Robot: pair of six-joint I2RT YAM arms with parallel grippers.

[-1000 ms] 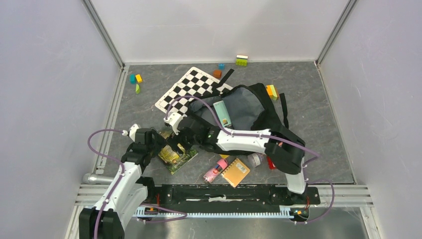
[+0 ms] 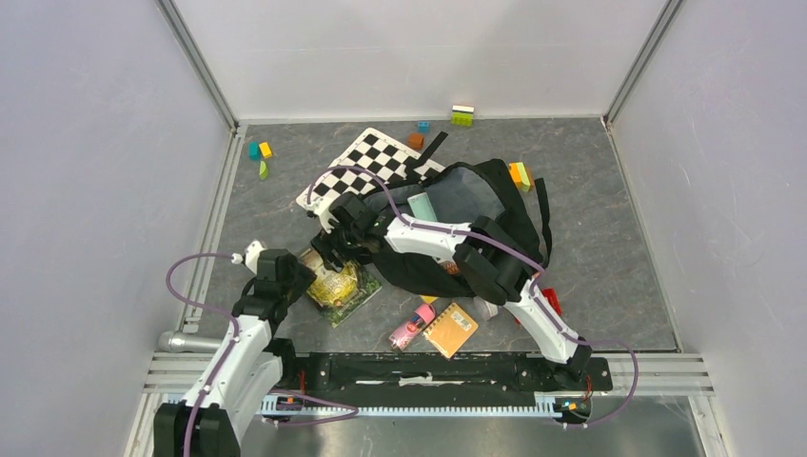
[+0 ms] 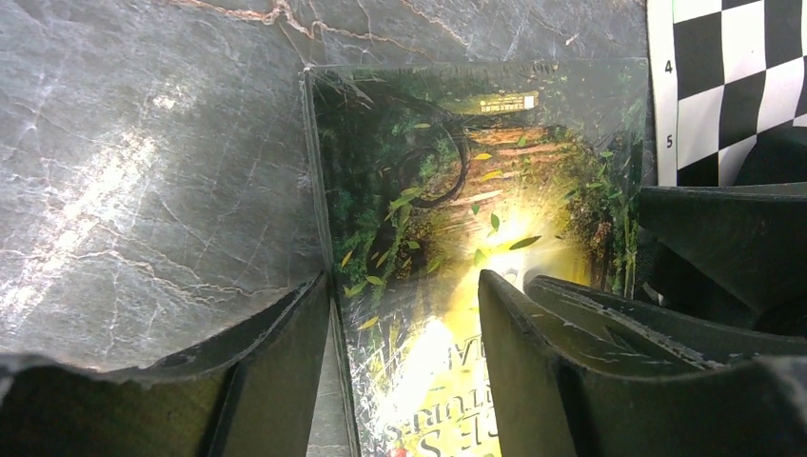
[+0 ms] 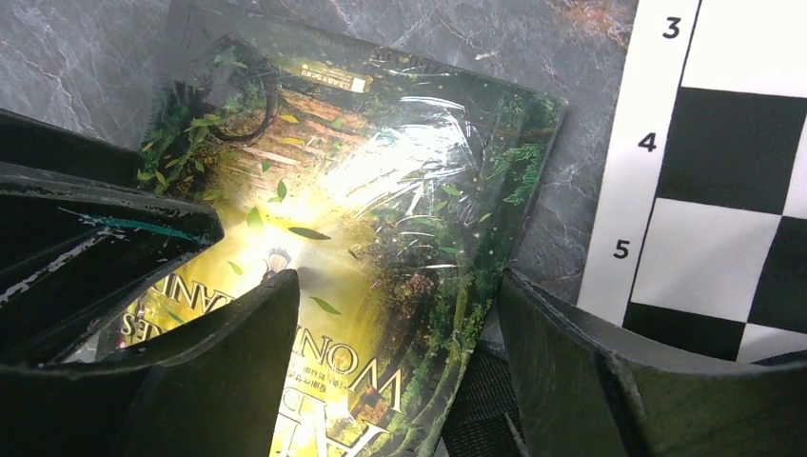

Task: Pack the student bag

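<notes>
A glossy yellow-green book (image 2: pixel 340 286) lies on the floor left of the open black bag (image 2: pixel 514 219). My left gripper is over the book (image 3: pixel 419 190), part open, one finger at its left edge and the other over the cover. My right gripper is over the same book (image 4: pixel 333 209), part open, one finger at its right edge and the other on or over the cover. The two grippers are close together. Neither visibly holds it lifted.
A checkered board (image 2: pixel 366 162) lies behind. An orange notebook (image 2: pixel 450 329) and pink bottle (image 2: pixel 411 326) lie in front. Small blocks (image 2: pixel 462 114) are scattered at the back. The floor at far right is clear.
My right arm has moved up and left, bringing its gripper over the book near the left one. The left arm has shifted very little.
</notes>
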